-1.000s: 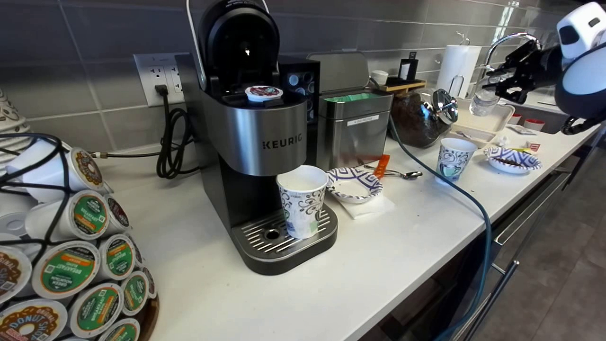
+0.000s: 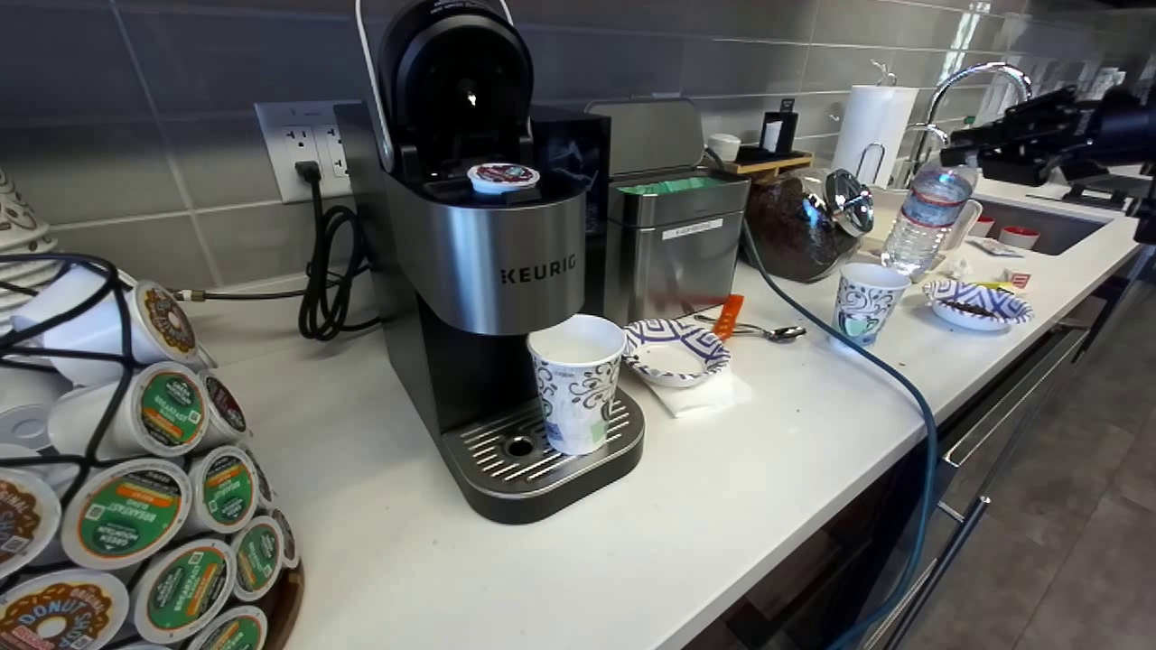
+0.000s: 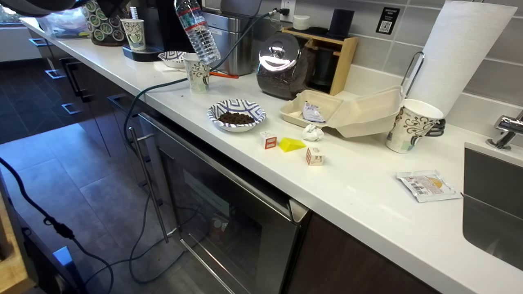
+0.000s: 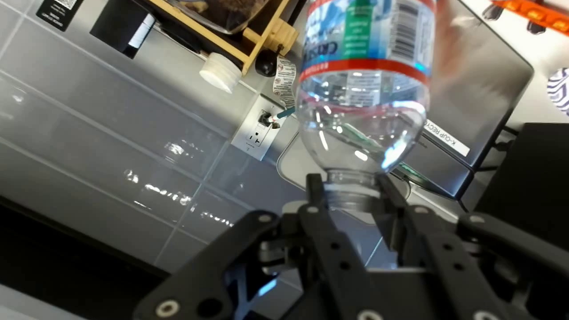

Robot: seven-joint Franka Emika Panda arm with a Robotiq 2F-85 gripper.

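My gripper is shut on the neck of a clear plastic water bottle (image 4: 365,101) with a red, blue and green label. In exterior view 1 the bottle (image 2: 929,217) hangs tilted below the gripper (image 2: 957,155), its base toward the lower left. From exterior view 2 the bottle (image 3: 197,32) appears above and just in front of a patterned paper cup (image 3: 197,73). The fingertips are beyond that view's top edge. Another paper cup (image 2: 577,385) stands on the drip tray of the Keurig coffee maker (image 2: 504,260), whose lid is raised with a pod on top.
A bowl of dark grounds (image 3: 236,115), small cartons (image 3: 314,157) and an open takeout box (image 3: 365,115) lie on the counter. A glass jar (image 2: 797,227) and metal bin (image 2: 677,249) line the wall. A blue cable (image 2: 867,352) crosses the counter. The front middle is clear.
The gripper and bottle have come nearer the coffee maker, and the bottle now looks larger, with its label in view. Most of the white arm has left exterior view 1.
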